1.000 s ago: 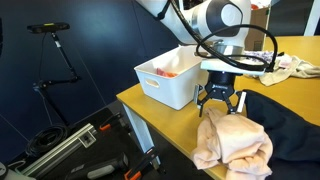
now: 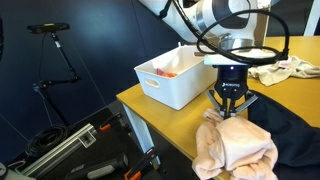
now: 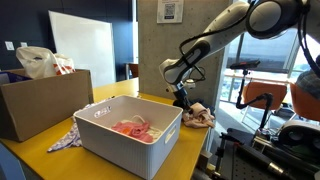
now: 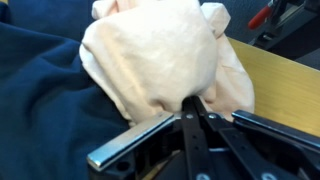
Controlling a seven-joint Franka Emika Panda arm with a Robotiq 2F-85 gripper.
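Note:
A pale pink cloth [image 2: 237,146] lies bunched over the front edge of the yellow table, partly hanging off it. My gripper [image 2: 228,108] points down at the cloth's upper end, its fingers close together. In the wrist view the cloth [image 4: 155,60] fills the middle and a fold runs up to the fingertips [image 4: 190,104]; the gripper looks shut on that fold, though the fingers hide the pinched part. From the second exterior view, the cloth [image 3: 197,115] shows small beneath the gripper at the table's end.
Dark blue fabric [image 2: 285,130] lies right of the pink cloth. A white bin [image 2: 172,82] with reddish items stands behind to the left. More light cloth [image 2: 275,72] lies at the back right. A cardboard box [image 3: 45,100] stands at the far left of the second exterior view.
My gripper has shifted slightly right in the first exterior view. The pink cloth has moved and changed shape with it, its right side now reaching further right.

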